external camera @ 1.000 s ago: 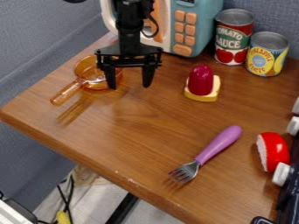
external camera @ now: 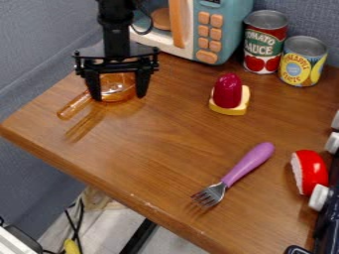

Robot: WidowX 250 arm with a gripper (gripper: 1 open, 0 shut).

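Observation:
The black gripper [external camera: 117,83] hangs over an orange translucent pan [external camera: 79,103] at the back left of the wooden table, its fingers pointing down around the pan's bowl. Whether it holds anything is hard to tell. To the right stands a red oval object [external camera: 228,91] on a yellow base. A purple-handled fork [external camera: 243,165] lies near the front.
A teal toy microwave [external camera: 211,36], a red can [external camera: 263,48] and a yellow can [external camera: 302,65] stand at the back. A red and white object [external camera: 308,170] and dark items line the right edge. The table's middle is clear.
The gripper has shifted left since a second ago. The other objects look unmoved.

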